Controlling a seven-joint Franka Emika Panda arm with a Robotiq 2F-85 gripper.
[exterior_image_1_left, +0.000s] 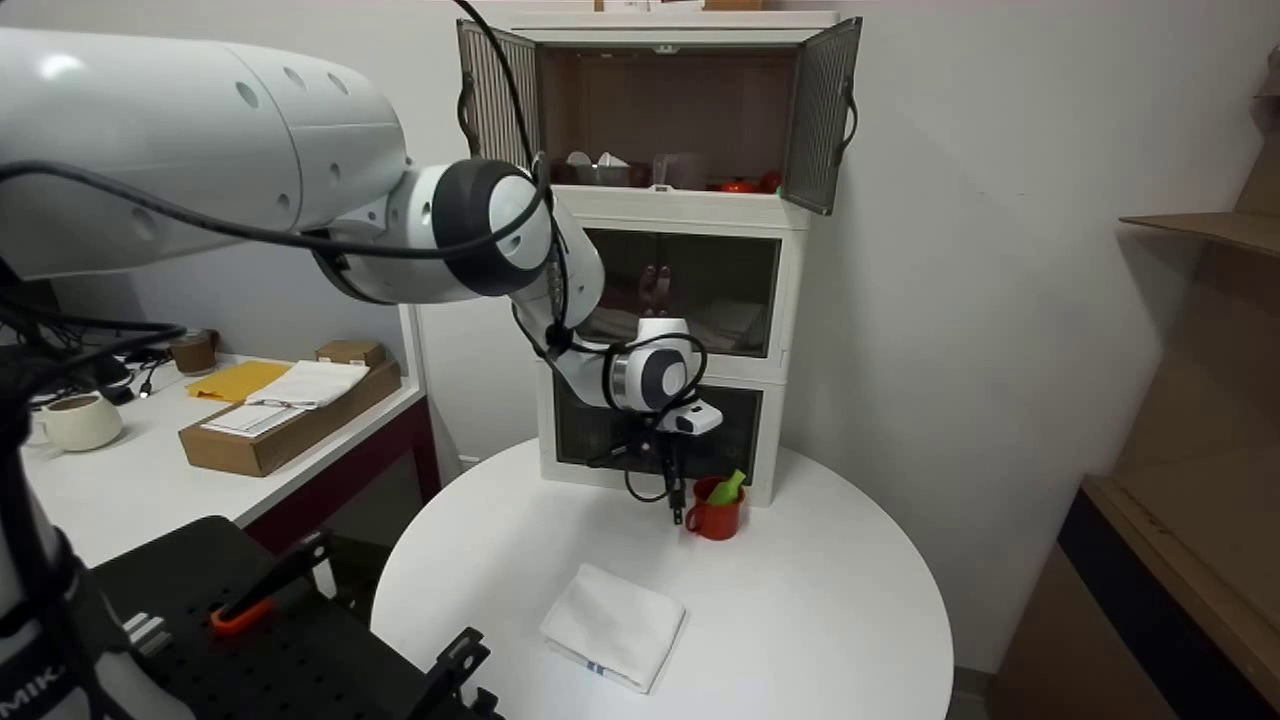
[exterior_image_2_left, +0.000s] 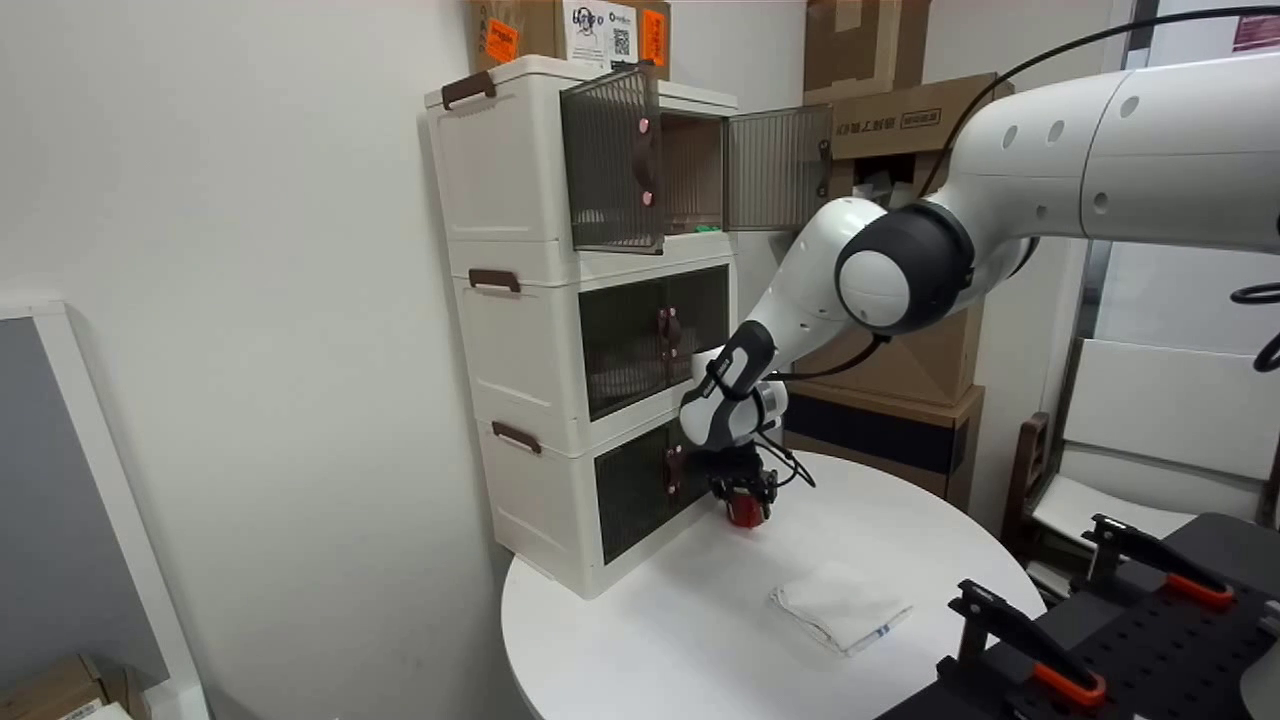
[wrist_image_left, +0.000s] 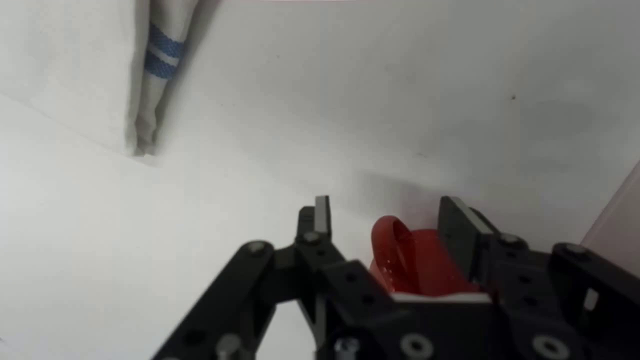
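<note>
A red mug (exterior_image_1_left: 716, 518) stands upright on the white round table, close to the cabinet's foot, with a green utensil (exterior_image_1_left: 727, 487) leaning out of it. My gripper is down beside the mug, its fingers (wrist_image_left: 322, 217) visibly apart. In the wrist view the mug's handle (wrist_image_left: 388, 246) shows in the gap between them, nearer the right finger, which overlaps the mug's body. Whether that finger touches the mug I cannot tell. The upper part of the mug is hidden behind the gripper there. The green utensil is out of sight in the wrist view.
A folded white cloth (exterior_image_1_left: 615, 626) with blue stripes lies nearer the table's front. The white cabinet (exterior_image_2_left: 528, 348) rises right behind the mug, its top doors swung open with items inside. Much of the table's right side is bare.
</note>
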